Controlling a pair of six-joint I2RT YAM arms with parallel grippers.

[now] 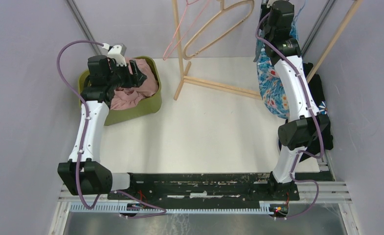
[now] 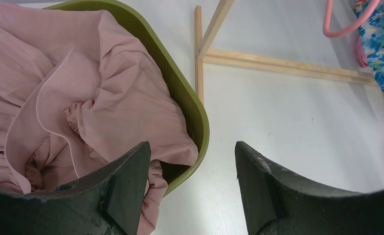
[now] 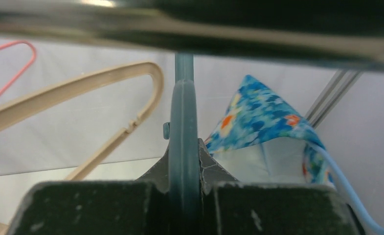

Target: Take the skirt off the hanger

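Note:
A blue floral skirt (image 1: pixel 273 92) hangs at the upper right, largely behind my right arm; its patterned cloth (image 3: pixel 258 117) shows beyond the gripper in the right wrist view. My right gripper is shut on a grey-blue hanger (image 3: pixel 182 122), upright between its fingers. Whether the skirt is still attached to that hanger is hidden. My left gripper (image 1: pixel 133 73) stands open over the green bin (image 1: pixel 150 103) of pink cloth (image 2: pixel 116 112), with nothing between its fingers.
A wooden rack (image 1: pixel 214 85) carries a pink hanger (image 1: pixel 177 29) and a beige plastic hanger (image 1: pixel 204 34). Dark cloth (image 1: pixel 317 137) lies at the right. The middle of the board is clear.

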